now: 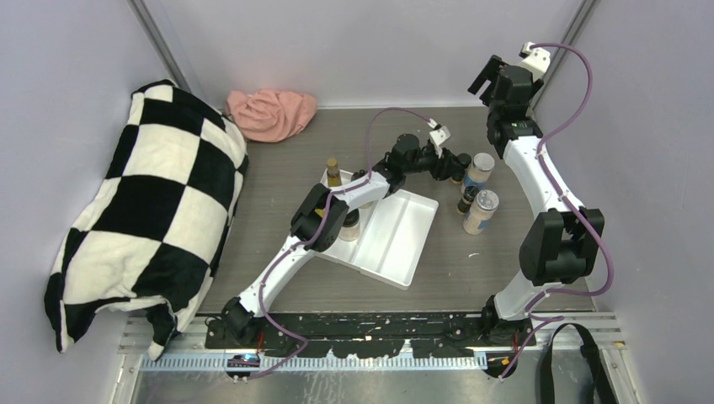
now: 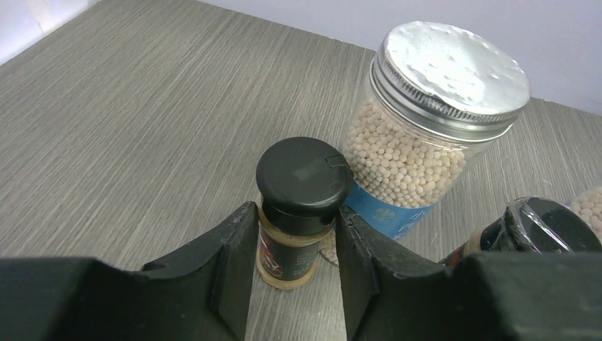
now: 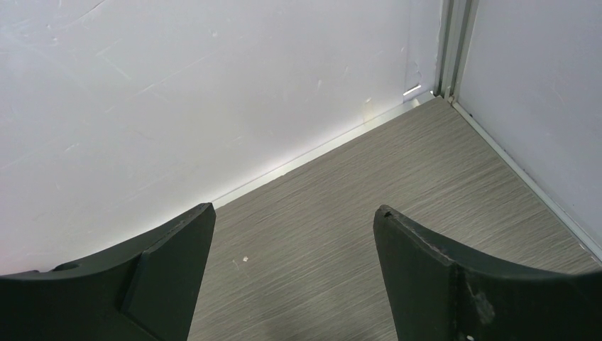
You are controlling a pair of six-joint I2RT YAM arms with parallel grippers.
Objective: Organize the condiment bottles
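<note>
In the left wrist view a small black-capped bottle stands on the table, and my left gripper is shut on it just below the cap. Right behind it rises a silver-lidded jar of pale beads. A second black-capped bottle is partly hidden by a finger; from above, another silver-lidded jar stands close to it. The white divided tray lies left of these, holding a brown-capped bottle and a dark-lidded jar. My right gripper is open and empty, high at the back right.
A pink cloth lies at the back left, and a checkered cushion fills the left side. Part of the tray is covered by the left arm. Bare table shows below the right gripper.
</note>
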